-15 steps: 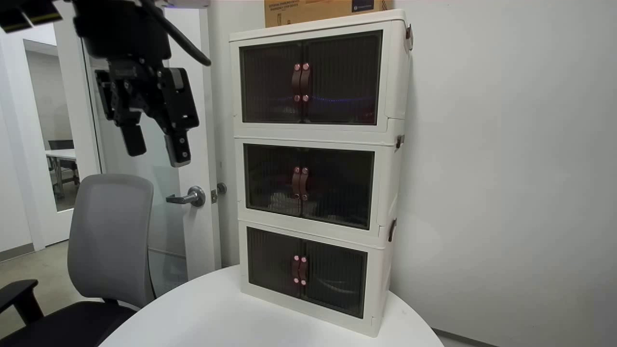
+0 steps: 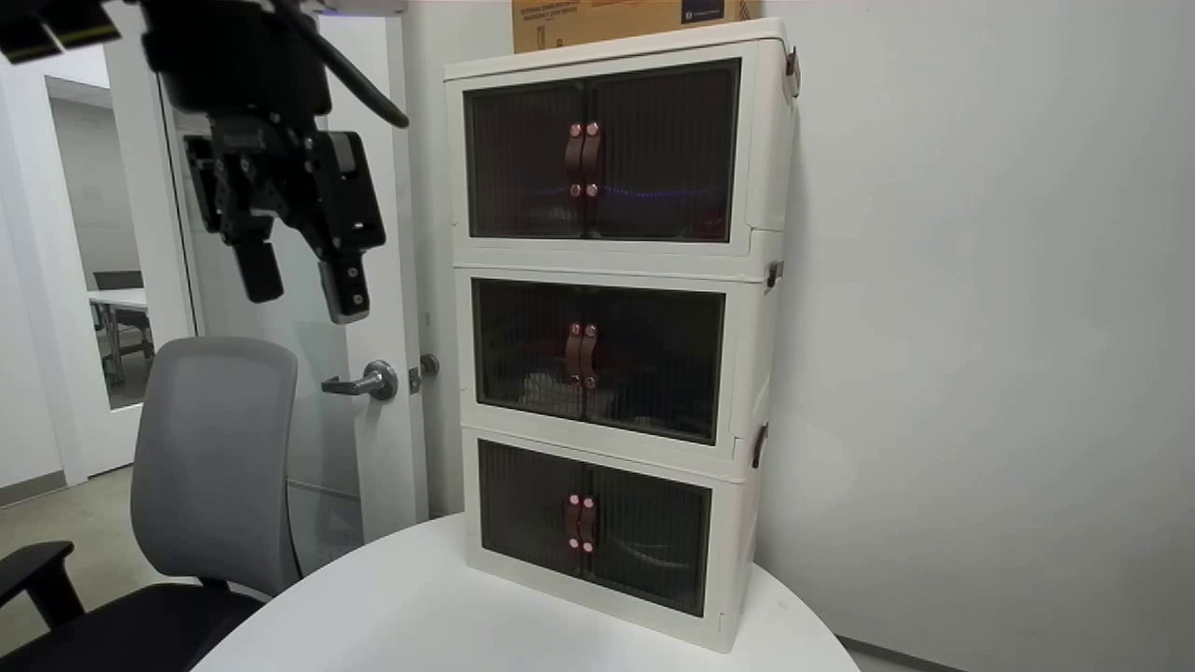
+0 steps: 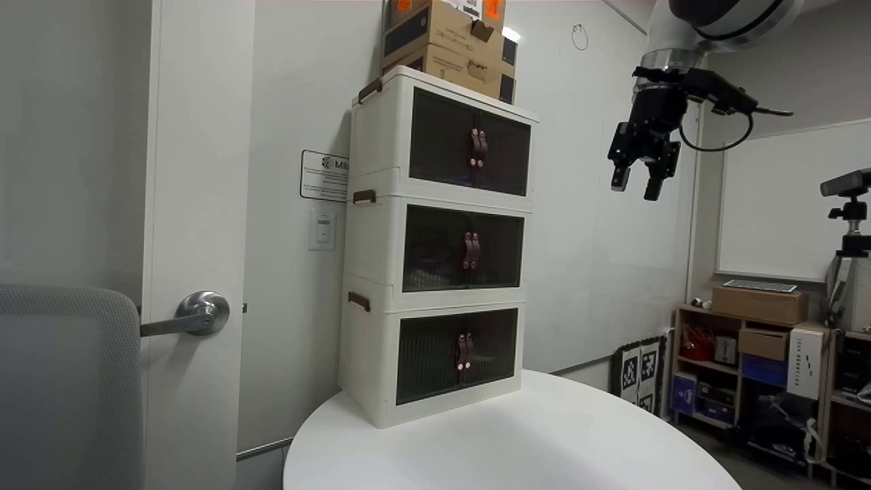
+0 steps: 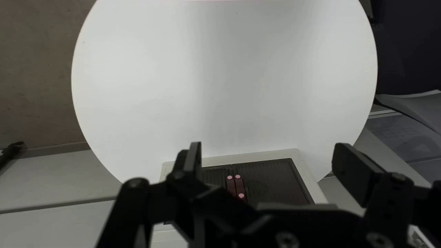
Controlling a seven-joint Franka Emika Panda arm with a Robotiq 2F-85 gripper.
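A white three-tier cabinet (image 2: 611,258) stands on a round white table (image 3: 571,433). Each tier has a pair of dark ribbed doors, all closed, with brown strap handles at the middle: the top handles (image 2: 583,161), the middle handles (image 2: 582,355) and the bottom handles (image 3: 465,352). My gripper (image 3: 637,194) hangs in the air in front of the cabinet, pointing down, apart from it. It is open, and nothing lies between its fingers. In the wrist view, the table (image 4: 223,74) is bare and the gripper hides part of the cabinet's lower front.
Cardboard boxes (image 3: 445,49) sit on top of the cabinet. A grey office chair (image 2: 213,459) and a door with a lever handle (image 2: 364,382) are to one side. A wall rises behind the cabinet. Shelves (image 3: 735,359) stand farther off. The tabletop before the cabinet is clear.
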